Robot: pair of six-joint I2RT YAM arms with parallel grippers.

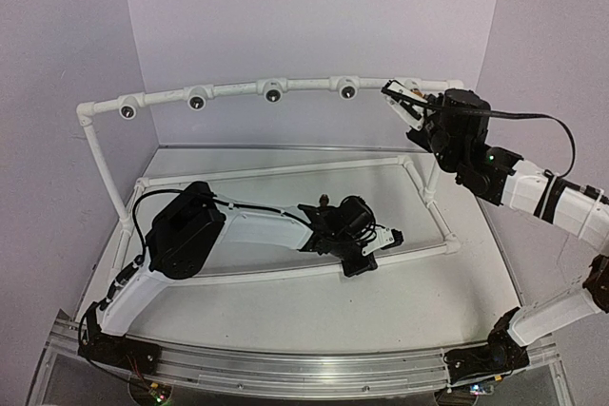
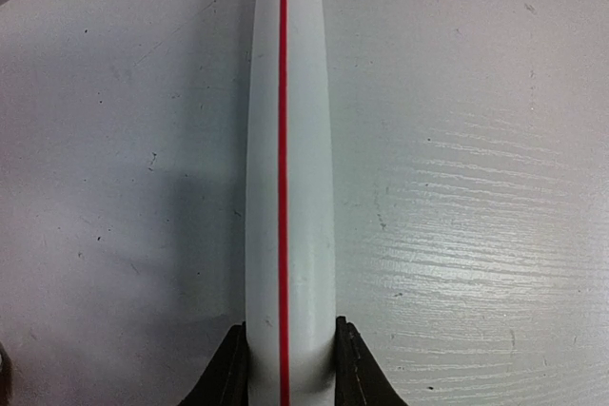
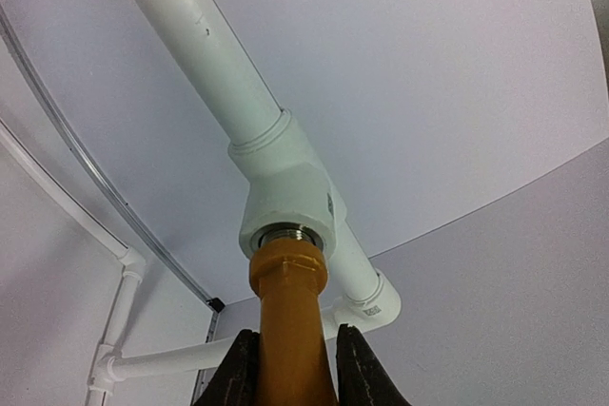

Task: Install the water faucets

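Note:
My right gripper is shut on an orange-brown faucet (image 3: 288,297). The faucet's collar sits against the mouth of a white tee (image 3: 288,199) on the upper pipe, with a sliver of metal thread showing between them; how deep it sits cannot be told. In the top view this is the rightmost tee, and only a bit of the orange faucet (image 1: 417,92) shows. My left gripper is shut around a white pipe (image 2: 309,149) with a red line along it, the frame's front lower bar.
Several other tees along the upper pipe, such as this tee (image 1: 273,92), show open dark sockets. A black cable (image 1: 519,117) loops from the right arm. The white board (image 1: 285,316) in front of the frame is clear.

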